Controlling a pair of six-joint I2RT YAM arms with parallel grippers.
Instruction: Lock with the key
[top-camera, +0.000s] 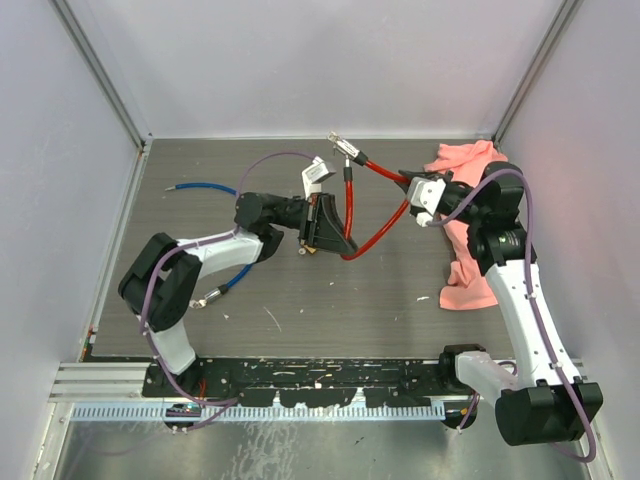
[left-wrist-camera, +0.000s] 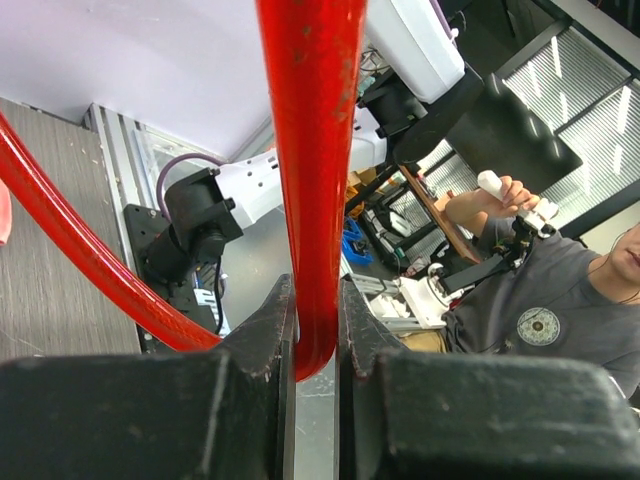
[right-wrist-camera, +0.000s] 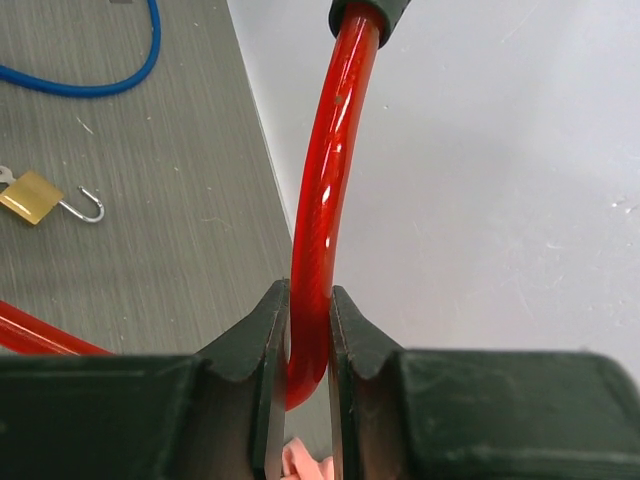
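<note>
A red cable lock hangs in the air between both arms. Its silver lock head is at the upper middle of the top view, and the cable's other end rises to just beneath it; whether the two touch, I cannot tell. The red cable bends in a loop below. My left gripper is shut on the bottom of the vertical stretch. Across from it, my right gripper has the cable between its fingers, close against both sides, near the dark collar. A key shows on the red lock.
On the table lie a blue cable and a brass padlock, its shackle open and a key at its other end. Pink cloth covers the table's right side. The front middle of the table is mostly clear.
</note>
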